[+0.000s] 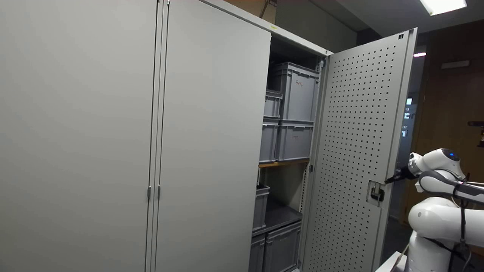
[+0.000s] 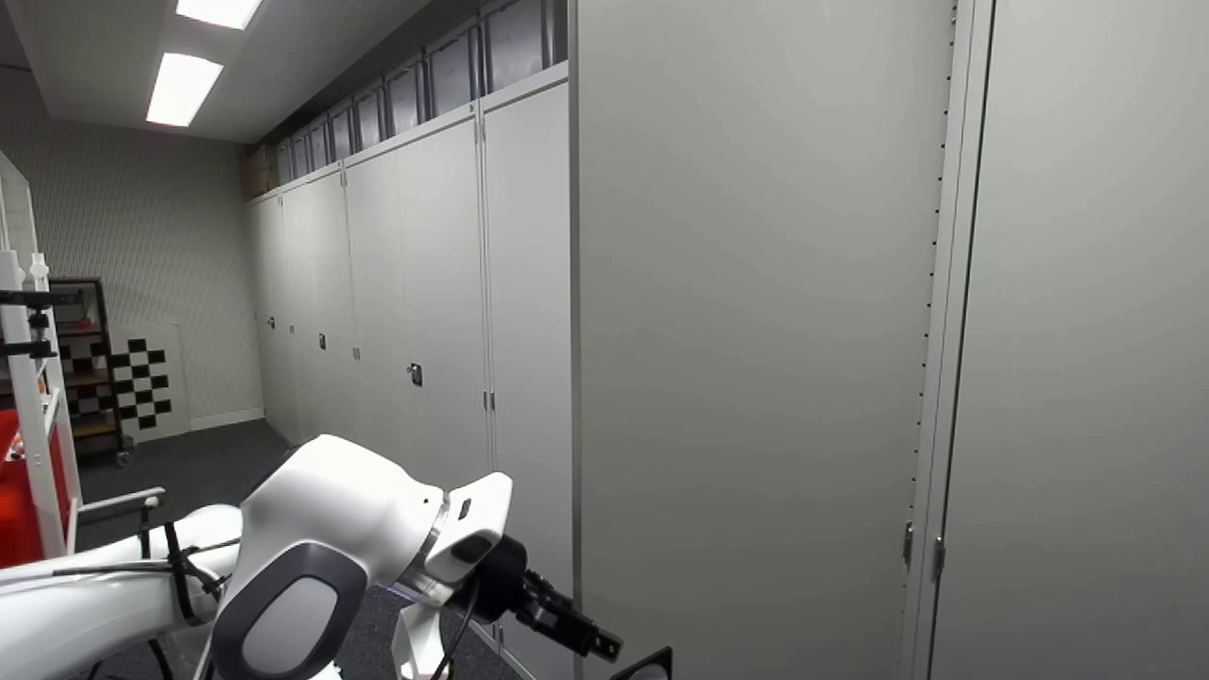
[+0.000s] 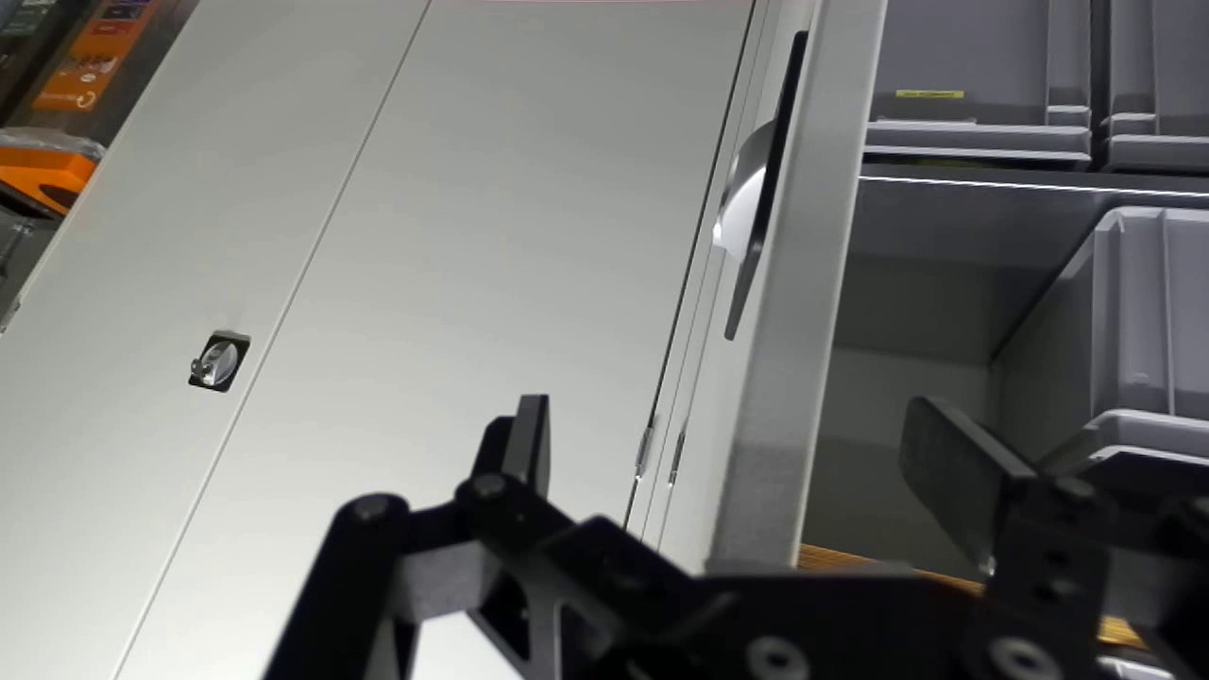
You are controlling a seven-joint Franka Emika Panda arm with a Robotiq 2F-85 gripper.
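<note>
A grey cabinet door (image 1: 358, 118), perforated on its inner face, stands swung open. My gripper is open, its two black fingers (image 3: 963, 476) wide apart. Between them in the wrist view runs the door's free edge (image 3: 810, 340), with a visible gap on either side; contact cannot be told. A dark handle plate with a silver knob (image 3: 742, 204) sits on the door's outer face. Exterior view 1 has the gripper's tip (image 1: 387, 182) at the door edge, beside the inner latch (image 1: 376, 192). Exterior view 2 shows the black gripper (image 2: 601, 642) near the handle (image 2: 648, 667), which is partly cut off.
Grey bins (image 1: 297, 97) fill the shelves inside the open cabinet. The neighbouring cabinet door (image 1: 213, 136) is closed and covers part of the opening. More closed cabinets (image 2: 436, 272) line the wall behind the arm, and dark floor (image 2: 204, 465) lies clear beside them.
</note>
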